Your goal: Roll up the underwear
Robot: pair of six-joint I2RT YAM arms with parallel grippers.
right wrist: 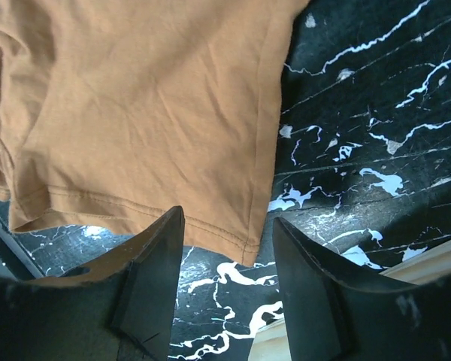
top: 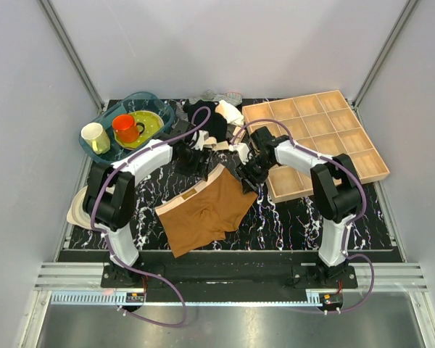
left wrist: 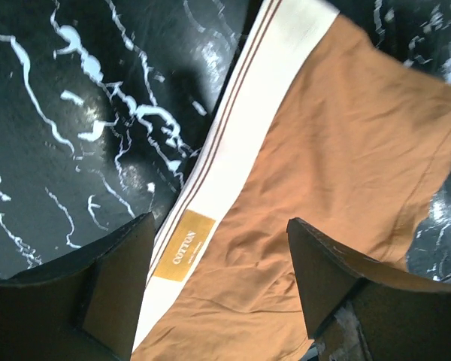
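Brown underwear (top: 206,210) lies spread flat on the dark marbled table, its white waistband (left wrist: 229,150) running slantwise along the upper-left side. A tan COTTON label (left wrist: 184,244) shows on the band. Above the waistband hangs my left gripper, its fingers apart and nothing between them; in the top view it is near the band's upper end. My right gripper stands open over the right leg's hem corner (right wrist: 244,248), also empty. The cloth lies beneath both grippers, with no fingers closed on it.
A blue basket (top: 87,138) with an orange mug (top: 127,128) and a pale mug (top: 96,136) stands at the back left. Folded dark clothes (top: 214,125) lie at the back. A wooden compartment tray (top: 380,174) fills the back right.
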